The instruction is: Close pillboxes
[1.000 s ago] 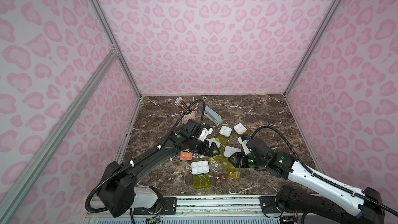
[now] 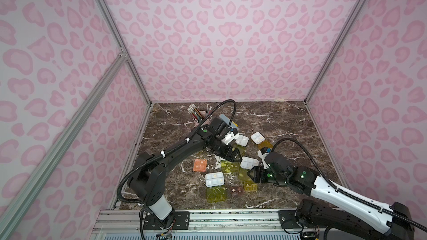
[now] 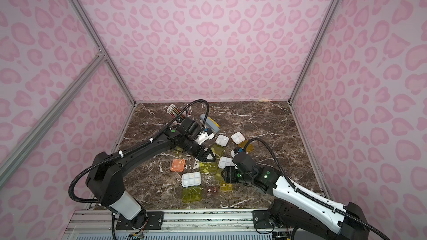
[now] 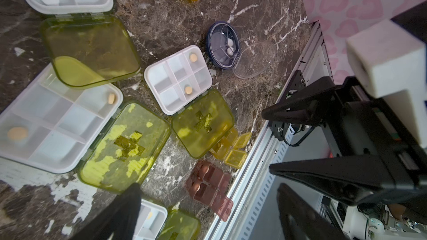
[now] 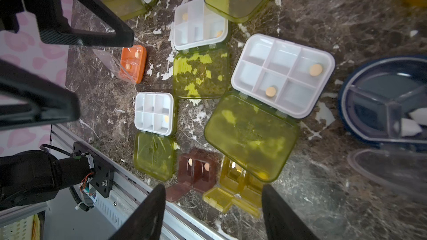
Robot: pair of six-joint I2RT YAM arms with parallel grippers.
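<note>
Several open pillboxes lie on the marble table, white bodies with olive lids laid back: a six-compartment box (image 5: 282,74) with two tablets, a larger one (image 4: 53,124), a small one (image 5: 153,112). Orange (image 5: 133,64), brown (image 5: 198,173), yellow (image 5: 235,184) and round navy (image 4: 222,44) boxes are also open. My left gripper (image 2: 232,154) hangs open above the middle boxes, nothing between its fingers. My right gripper (image 2: 258,175) hovers over the boxes right of centre, its fingers apart and empty in the right wrist view.
A cup of brushes (image 2: 198,114) and a grey-blue elongated object (image 2: 229,120) stand at the back, partly behind the left arm. The back right of the table is clear. The metal rail (image 2: 231,213) runs along the front edge.
My left arm has moved right. My right gripper has shifted slightly.
</note>
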